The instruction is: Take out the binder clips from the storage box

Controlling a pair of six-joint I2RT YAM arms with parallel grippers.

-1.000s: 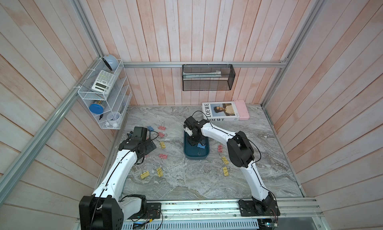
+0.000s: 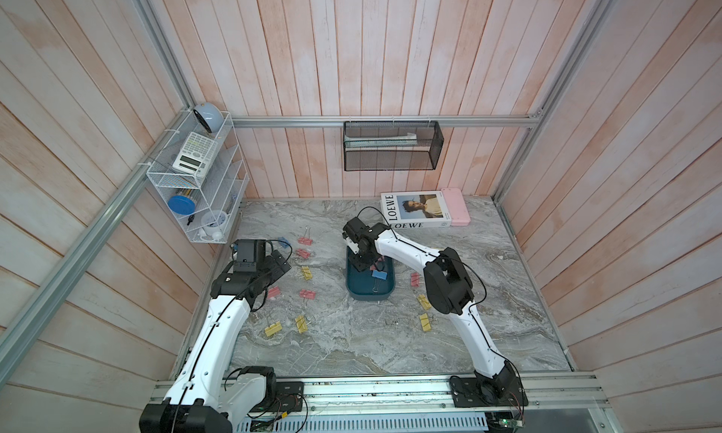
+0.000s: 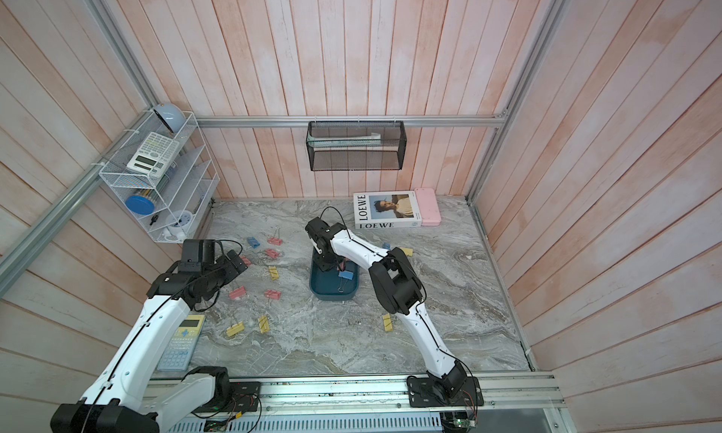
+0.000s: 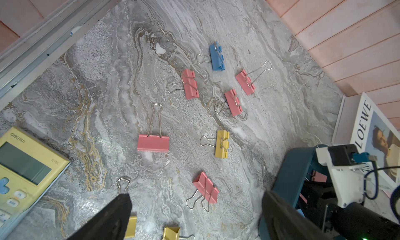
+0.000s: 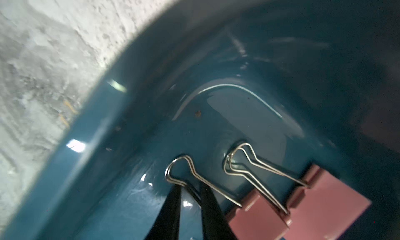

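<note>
The dark teal storage box (image 2: 370, 288) stands mid-table with my right gripper down inside it. Two pink binder clips lie side by side in the box: the nearer pink clip (image 5: 259, 218) and a second pink clip (image 5: 329, 203). The right fingers are slightly apart, straddling the wire handle of the nearer clip; firm contact cannot be told. A blue clip (image 2: 379, 275) is also in the box. Over the left side of the table, my left gripper is open and empty. Beneath it lie a blue clip (image 4: 217, 56), several pink clips (image 4: 153, 143) and yellow clips (image 4: 222, 144).
Right of the box are a pink clip (image 2: 414, 280) and yellow clips (image 2: 425, 322). A calculator (image 3: 180, 344) lies at the left front. The LOEWE book (image 2: 416, 209) is at the back, beside a pink item (image 2: 455, 206). Front-middle table is mostly clear.
The left arm has drawn back to the left, baring a pink clip beneath it. The right gripper has shifted slightly left within the box.
</note>
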